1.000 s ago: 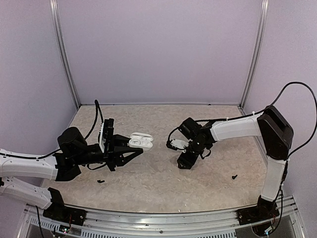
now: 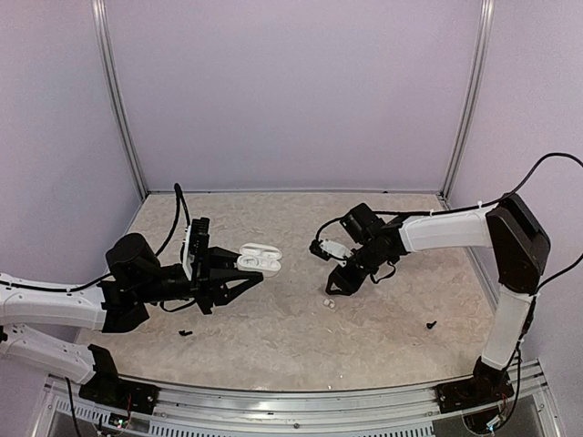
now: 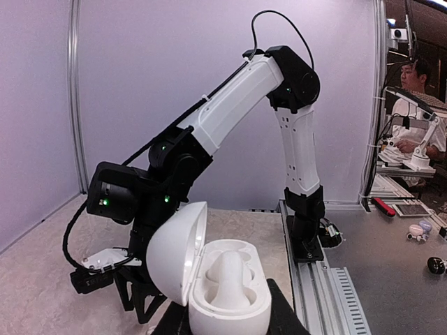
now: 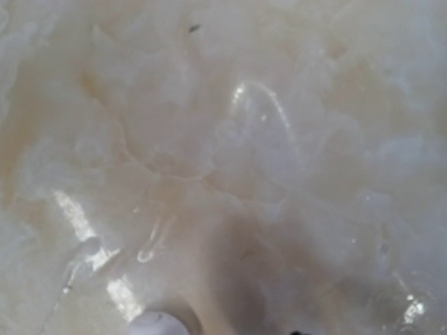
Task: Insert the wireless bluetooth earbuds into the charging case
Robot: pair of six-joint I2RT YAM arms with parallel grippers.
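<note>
Held out over the table is the white charging case (image 2: 260,261), lid up and slots facing up, with my left gripper (image 2: 247,274) shut on it. The left wrist view shows the case (image 3: 230,296) close up between black fingers. Two small white earbuds (image 2: 329,303) lie on the table near mid-right. Just behind and right of them, my right gripper (image 2: 342,286) points down, part open, with nothing visible between its fingers. In the right wrist view, a white rounded piece (image 4: 158,324), probably an earbud, peeks in at the bottom edge; the fingers are essentially out of frame.
Small black bits lie on the table, one at the front left (image 2: 186,333) and another at the right (image 2: 431,325). Much of the marbled tabletop (image 2: 273,350) is bare. A metal rail (image 2: 301,396) runs along its front.
My right gripper, which covered the earbuds a second ago, has drawn back from them. The earbuds now show on the table. The left arm and case are still.
</note>
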